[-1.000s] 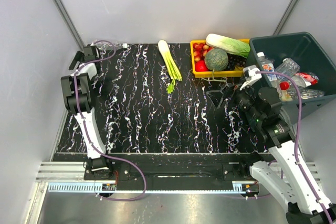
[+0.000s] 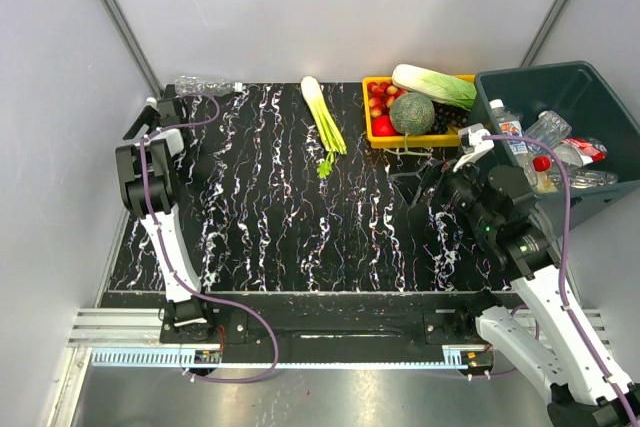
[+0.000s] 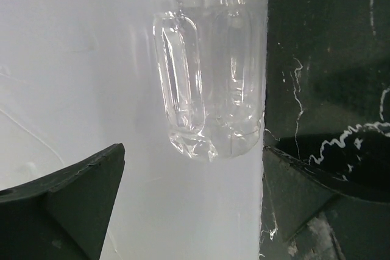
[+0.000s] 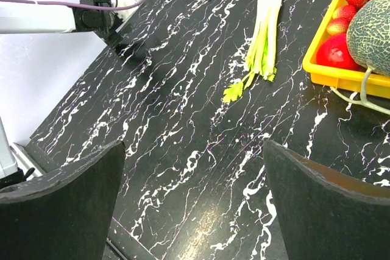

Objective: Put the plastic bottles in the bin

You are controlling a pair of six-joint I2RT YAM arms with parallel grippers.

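Observation:
A clear plastic bottle (image 2: 205, 85) lies on its side at the back left of the marble table, against the wall. In the left wrist view a ribbed clear bottle (image 3: 210, 71) lies at the open fingers of my left gripper, along the table's edge by the white wall; its near end is between the fingertips. My right gripper is open and empty, over the table beside the dark green bin (image 2: 615, 122), which holds several plastic bottles (image 2: 548, 129).
Celery (image 2: 323, 122) lies at the back middle. A yellow crate (image 2: 410, 142) of produce, with a melon and lettuce, stands beside the bin. The table's centre is clear. Walls border the back and sides.
My left gripper has shifted slightly at the back left corner, beside the bottle. The right arm is almost unchanged.

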